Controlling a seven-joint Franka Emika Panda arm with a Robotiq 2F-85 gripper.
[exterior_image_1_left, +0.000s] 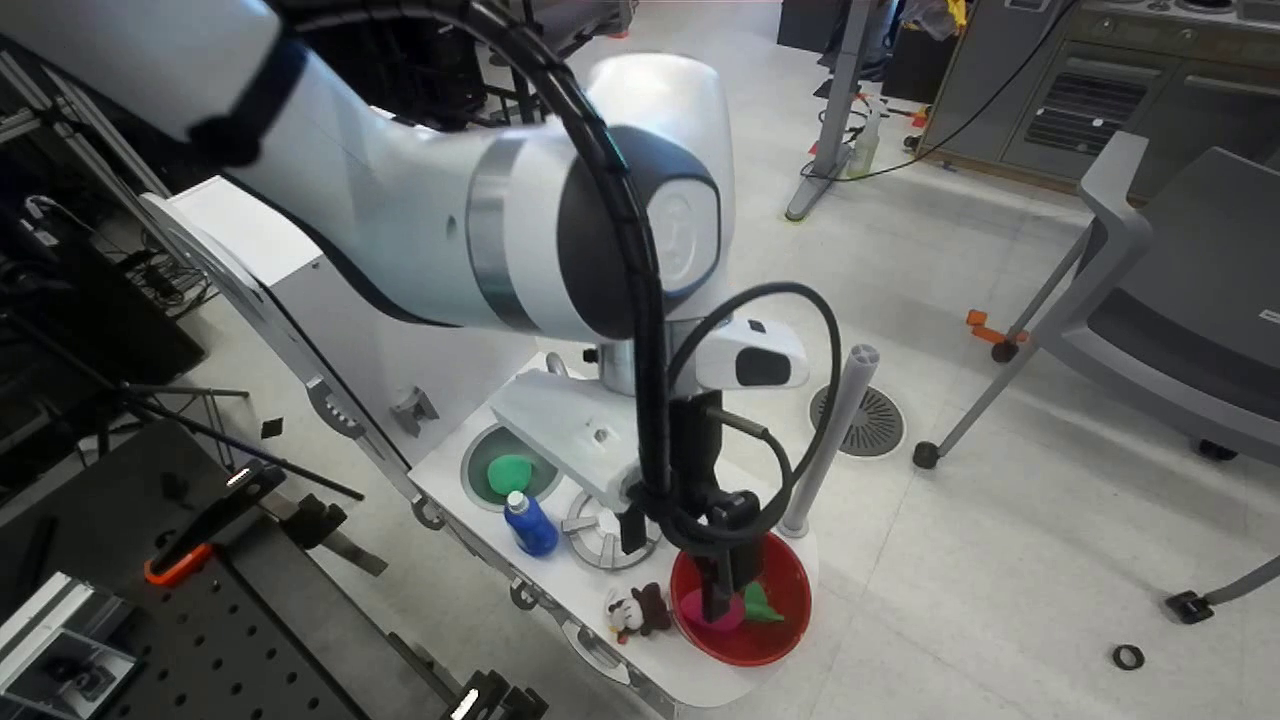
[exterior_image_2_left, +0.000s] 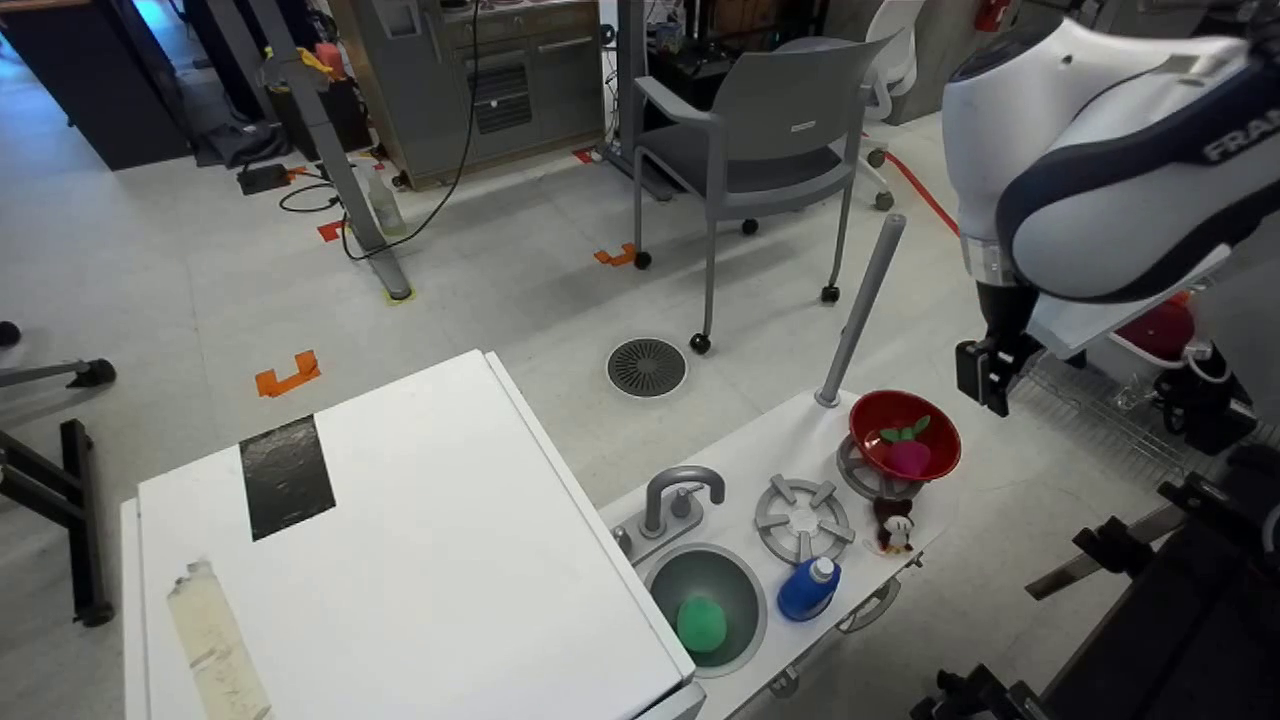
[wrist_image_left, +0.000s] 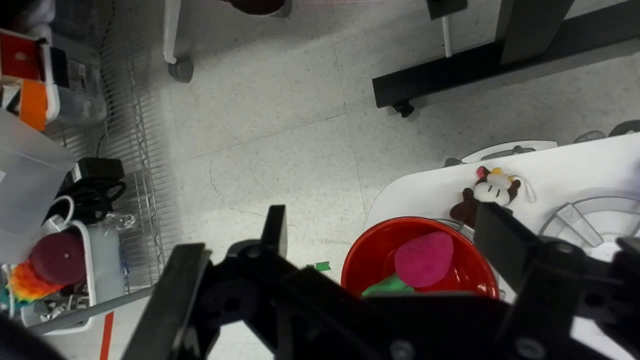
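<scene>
A red bowl (exterior_image_2_left: 941, 466) sits over a burner at the counter's end, holding a pink toy with green leaves (exterior_image_2_left: 908, 457). In exterior view 1 my gripper (exterior_image_1_left: 674, 559) overlaps the bowl's left part, while exterior view 2 has it raised and to the right of the bowl. Its fingers (wrist_image_left: 274, 231) are spread wide in the wrist view, with the bowl visible below and nothing held between them. A small brown and white plush (wrist_image_left: 493, 191) lies on the counter beside the bowl. One finger partly covers the plush in the wrist view.
A blue bottle (exterior_image_2_left: 809, 590) stands between the sink (exterior_image_2_left: 746, 576), which holds a green object (exterior_image_2_left: 702, 624), and a bare burner (exterior_image_2_left: 801, 520). A grey post (exterior_image_2_left: 861, 310) rises at the counter's back edge. The tall white cabinet (exterior_image_2_left: 420, 576) borders the sink side.
</scene>
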